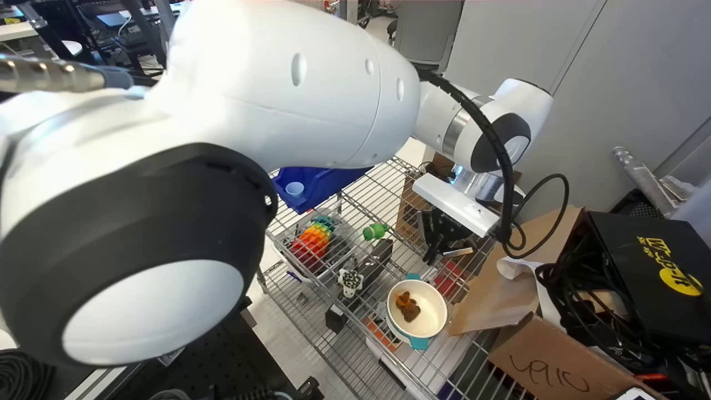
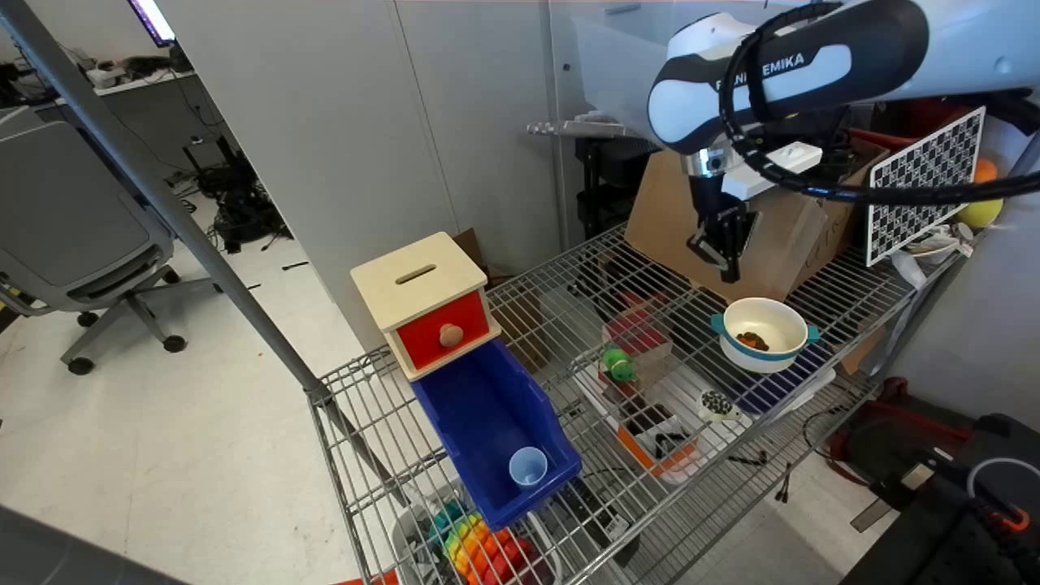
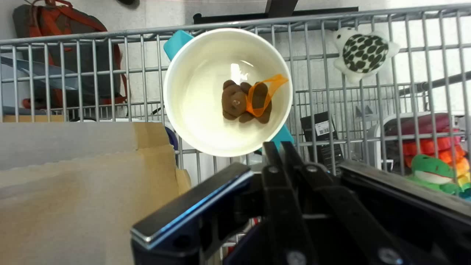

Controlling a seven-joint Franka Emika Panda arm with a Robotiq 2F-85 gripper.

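Note:
A small brown teddy bear with an orange ribbon (image 3: 247, 101) lies on its back inside a cream pot with teal handles (image 3: 194, 88). This pot (image 2: 765, 356) rests on the wire shelf near its edge. Above and beside it hangs my gripper, apart from both the pot and the bear. Its black fingers (image 3: 270, 154) stand close together with only a narrow gap, and nothing shows between them. In exterior view 1 the pot (image 1: 434, 310) is in plain sight, with the bear (image 1: 407, 306) at its bottom.
A cardboard box (image 3: 79, 176) stands close to the pot. Further along the wire shelf are a blue bin (image 2: 487, 419) holding a pale blue cup (image 2: 528, 467), and a wooden box with a red drawer (image 2: 419, 292). A spotted toy (image 3: 366, 53) lies near the shelf edge.

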